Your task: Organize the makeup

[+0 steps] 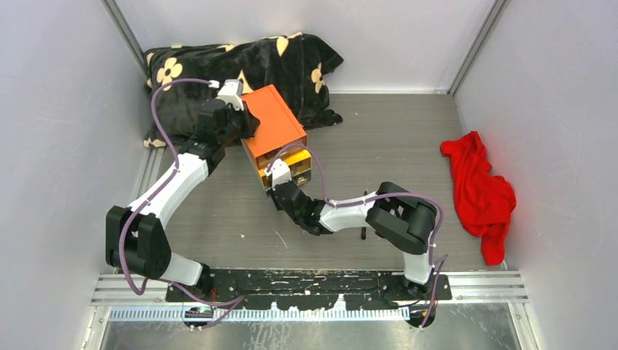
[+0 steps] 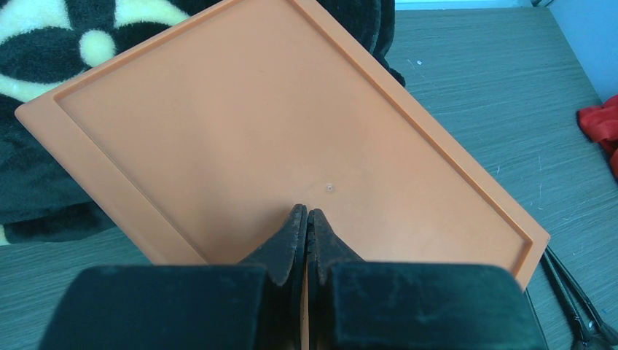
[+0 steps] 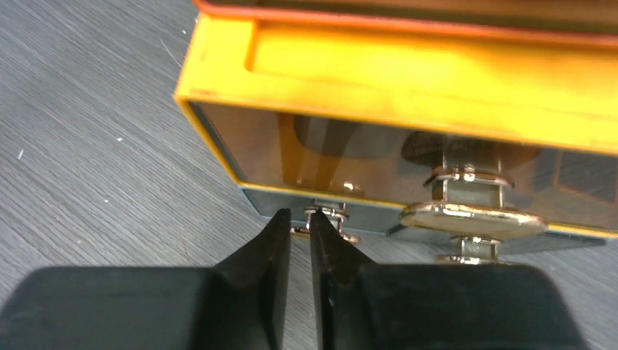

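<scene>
An orange-topped drawer box (image 1: 271,111) stands at the centre-back, with a yellow drawer (image 3: 379,73) and metal knobs on its front. My left gripper is shut over the orange top (image 2: 240,131), nothing visible between its fingers. My right gripper is low at the box's front, fingertips at a small metal knob (image 3: 326,213) on the lowest drawer, with a narrow gap between the fingers; whether they grip it is unclear. A larger round knob (image 3: 470,215) sits to their right.
A black flowered blanket (image 1: 182,73) lies behind the box, a red cloth (image 1: 474,197) at the right. Thin dark items (image 1: 363,233) lie partly under the right arm. The front-left floor is clear.
</scene>
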